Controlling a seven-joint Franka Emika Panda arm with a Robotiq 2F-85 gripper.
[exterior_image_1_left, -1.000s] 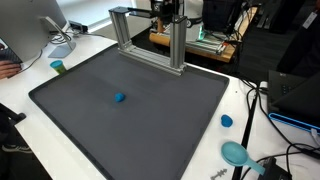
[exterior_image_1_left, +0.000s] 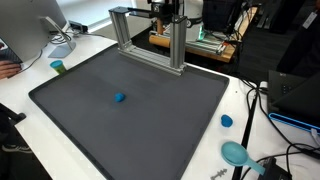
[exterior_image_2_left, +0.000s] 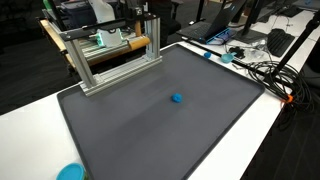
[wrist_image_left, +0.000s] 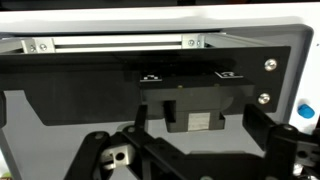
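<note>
In the wrist view my gripper stands open, its two dark fingers wide apart. Nothing shows held between them. A black bar with a dark block sits beyond the fingers, above the grey board. On that board lies a small blue object (exterior_image_1_left: 119, 97), also visible in exterior view 2 as a blue piece (exterior_image_2_left: 177, 98). It is well away from the metal frame at the board's edge. Neither exterior view shows the fingertips clearly.
A metal frame (exterior_image_2_left: 124, 75) stands at one edge of the grey board (exterior_image_1_left: 130, 130). Off the board are a blue round piece (exterior_image_1_left: 227, 121), a turquoise bowl-like item (exterior_image_1_left: 238, 155) and a green-sided cup (exterior_image_1_left: 57, 66). Cables lie nearby. Most of the board is clear.
The dark part above the metal frame has shifted slightly in exterior view 1. The objects on and around the board have stayed in place.
</note>
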